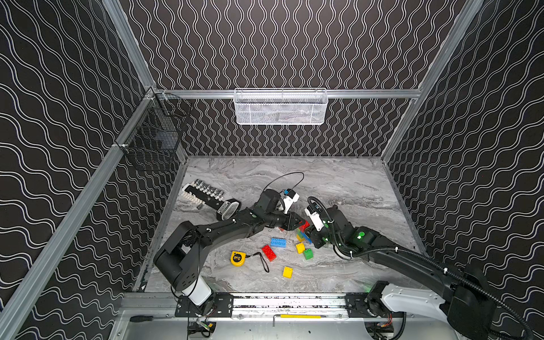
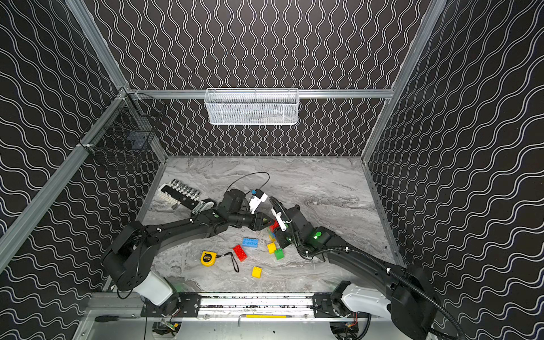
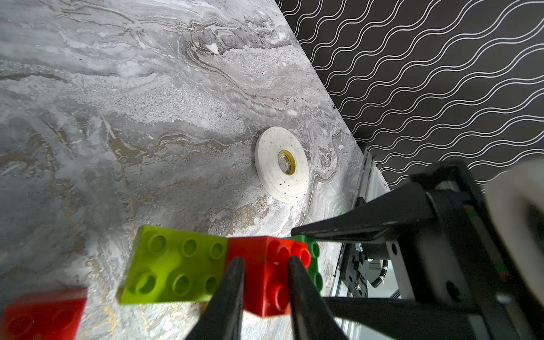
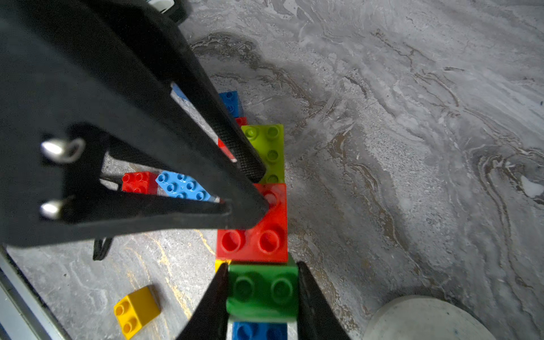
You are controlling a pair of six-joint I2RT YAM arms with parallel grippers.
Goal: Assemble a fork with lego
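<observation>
My left gripper (image 1: 295, 225) and right gripper (image 1: 311, 232) meet over the brick cluster. In the left wrist view, a red brick (image 3: 255, 266) sits between the left fingertips, joined or touching a lime plate (image 3: 170, 263), with green behind. In the right wrist view a green brick (image 4: 262, 289) is held between my right gripper's fingers, above a blue piece (image 4: 260, 331) and beside the red brick (image 4: 266, 238). Whether the left fingers grip the red brick is unclear.
Loose yellow (image 1: 288, 272), red (image 1: 268, 252), light blue (image 1: 277, 242) and green (image 1: 308, 254) bricks lie toward the front, with a tape measure (image 1: 237, 258). A tape roll (image 3: 266, 158) shows in the left wrist view. The back right is clear.
</observation>
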